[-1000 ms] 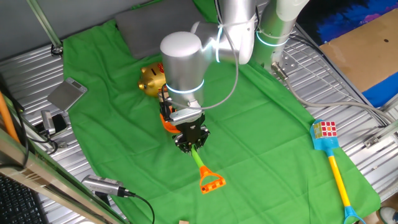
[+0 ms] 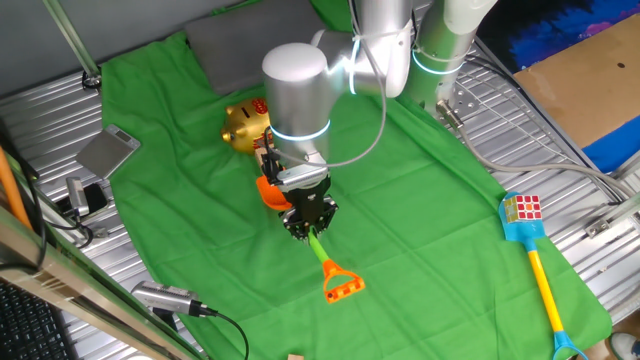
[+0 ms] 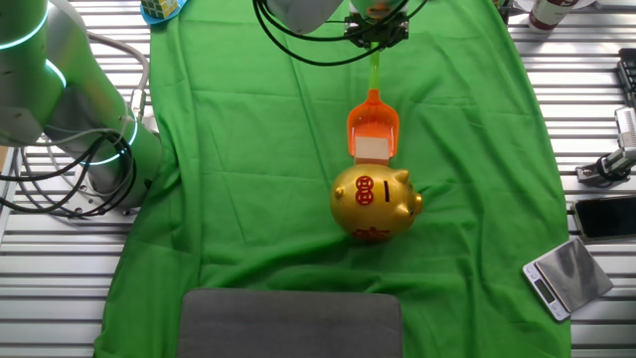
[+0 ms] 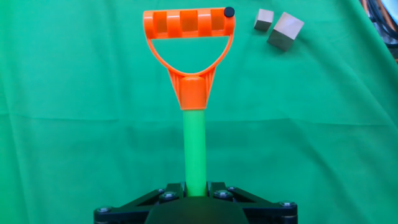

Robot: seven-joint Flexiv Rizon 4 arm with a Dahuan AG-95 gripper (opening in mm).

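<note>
A toy shovel has an orange scoop point(image 3: 374, 121), a green shaft point(image 4: 194, 146) and an orange D-shaped handle point(image 4: 189, 23). My gripper is shut on the green shaft, one finger on each side. In exterior view 2, a pale wooden block point(image 3: 372, 149) sits at the scoop's front lip, close against the golden piggy bank point(image 3: 372, 202); whether it rests on the lip or just in front I cannot tell. From exterior view 1 the arm hides part of the scoop and piggy bank.
Two small wooden blocks lie beyond the handle, a smaller one point(image 4: 263, 20) and a larger one point(image 4: 286, 31). A blue-and-yellow shovel point(image 2: 543, 285) bears a Rubik's cube point(image 2: 522, 208) at the right. A dark grey pad point(image 3: 288, 323) lies behind the piggy bank. The cloth right of the gripper is clear.
My gripper and the shovel have shifted slightly towards the piggy bank's side, the handle moving a little up and right in exterior view 1. The grip on the shaft looks unchanged.
</note>
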